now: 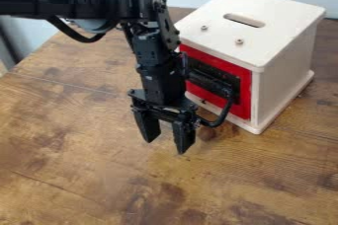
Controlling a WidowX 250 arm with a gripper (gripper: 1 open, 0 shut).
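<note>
My black gripper hangs point-down over the wooden tabletop, in front of a pale wooden box. Its two fingers stand apart with nothing visible between them, so it is open. The box has a slot and two small fittings on its top, and a red front panel with a dark middle part, which my arm partly hides.
The tabletop is bare at the front and left. Its far edge runs behind my arm at the upper left, with a pale wall beyond. The box takes up the back right.
</note>
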